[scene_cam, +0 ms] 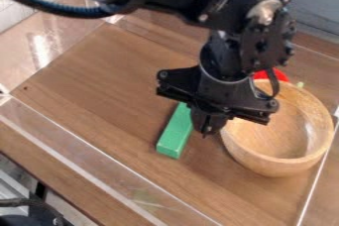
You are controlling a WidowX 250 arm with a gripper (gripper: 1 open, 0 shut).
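My gripper [208, 121] hangs in the middle of the view, its fingers pointing down just over the upper end of a green bar [172, 137] lying on the wooden table. Whether the fingers touch the bar, and how far apart they stand, is hard to tell. A wooden bowl [279, 149] sits to the right of the gripper, partly behind it.
A red object [276, 75] shows behind the bowl, partly hidden. The table [82, 86] is clear to the left. Clear strips and edges run along the front left and right.
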